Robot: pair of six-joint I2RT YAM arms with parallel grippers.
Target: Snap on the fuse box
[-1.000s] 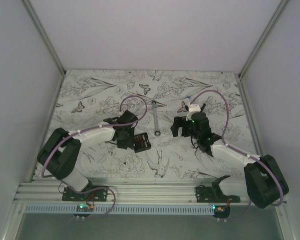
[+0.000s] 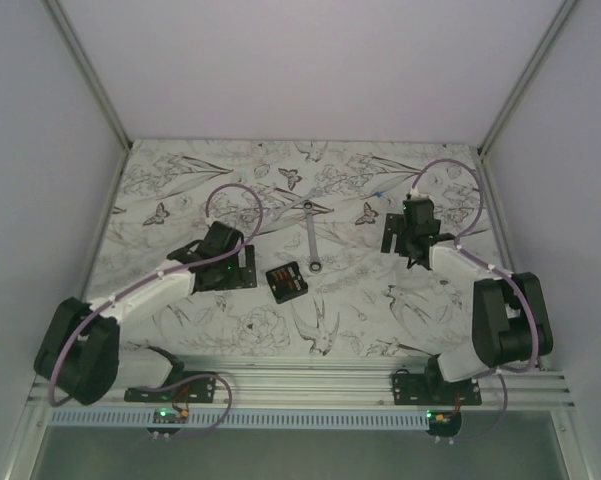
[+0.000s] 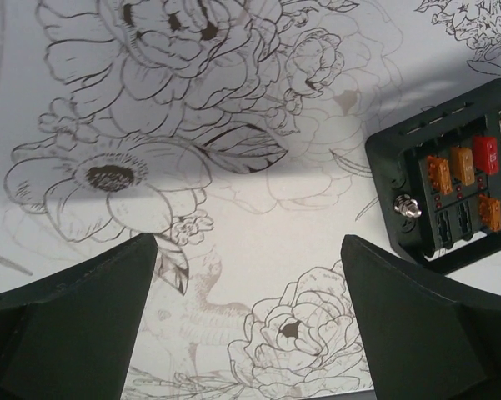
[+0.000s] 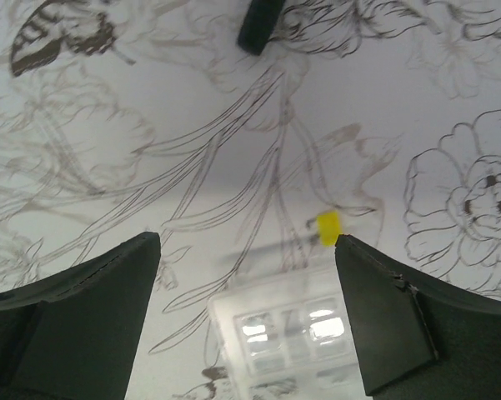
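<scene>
The black fuse box (image 2: 287,283), with orange and red fuses, lies on the patterned table just right of my left gripper (image 2: 245,265); in the left wrist view it (image 3: 417,167) sits at the right edge. My left gripper is open over bare table. My right gripper (image 2: 393,233) stands open on the right side. Beneath it in the right wrist view are a pale translucent object (image 4: 267,333), a small yellow piece (image 4: 328,227) and a dark piece (image 4: 262,23).
A long wrench (image 2: 311,238) lies between the arms, with a fainter one (image 2: 290,205) near its upper end. The table's back is mostly clear.
My left gripper has moved left, away from over the fuse box, uncovering it. My right gripper has moved right and back, away from the middle.
</scene>
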